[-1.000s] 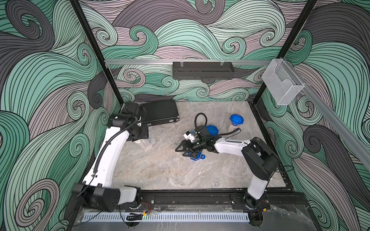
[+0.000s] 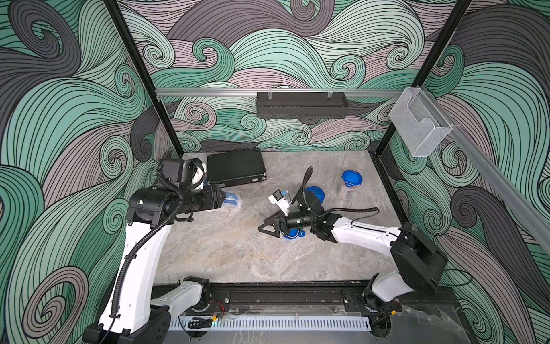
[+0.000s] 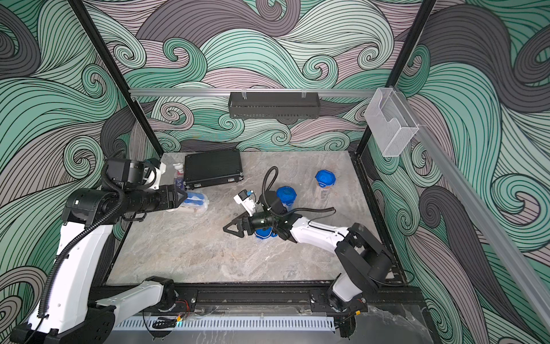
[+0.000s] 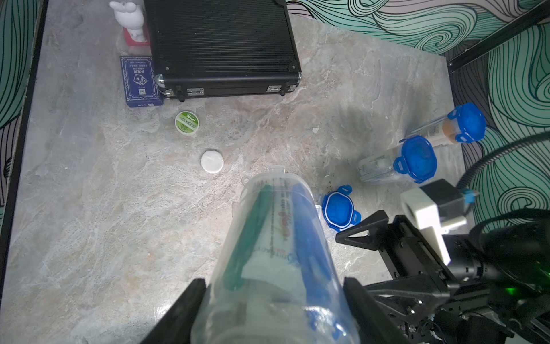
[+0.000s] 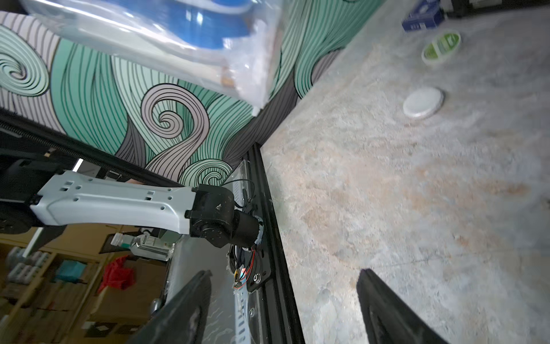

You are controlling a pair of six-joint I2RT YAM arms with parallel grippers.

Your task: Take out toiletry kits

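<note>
My left gripper holds a clear toiletry kit container with blue and green items inside, raised over the left of the table (image 2: 240,252); it also shows at the top of the right wrist view. My right gripper (image 2: 268,228) is part open and empty, its tip pointing left toward that container. A loose blue lid (image 4: 338,209) lies beside my right gripper. Two more clear containers with blue lids (image 4: 418,157) (image 4: 469,123) stand at the right.
A black case (image 4: 223,54) lies at the back left, with a blue card box (image 4: 141,82), white figurine (image 4: 130,20), green tin (image 4: 186,122) and white disc (image 4: 212,161) nearby. A mesh holder (image 2: 418,123) hangs at the right. The front middle is clear.
My left arm has moved left and toward the front, carrying the container. My right arm has risen and shifted slightly left from over the loose lid.
</note>
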